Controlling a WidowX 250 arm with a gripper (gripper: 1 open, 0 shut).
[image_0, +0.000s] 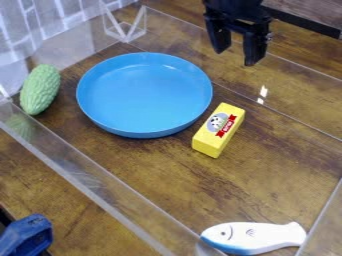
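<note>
My black gripper (238, 36) hangs at the top middle of the view, above the wooden table, its two fingers pointing down and spread apart with nothing visible between them. Below it lie a round blue plate (142, 92) and, right of the plate, a yellow box (218, 131) with a small printed label. A green bumpy vegetable (40, 88) rests at the left, beside the plate.
A white and blue fish (254, 237) lies at the bottom right, a dark blue object (24, 236) at the bottom left. Clear transparent walls run round the work area. The table's right part is otherwise free.
</note>
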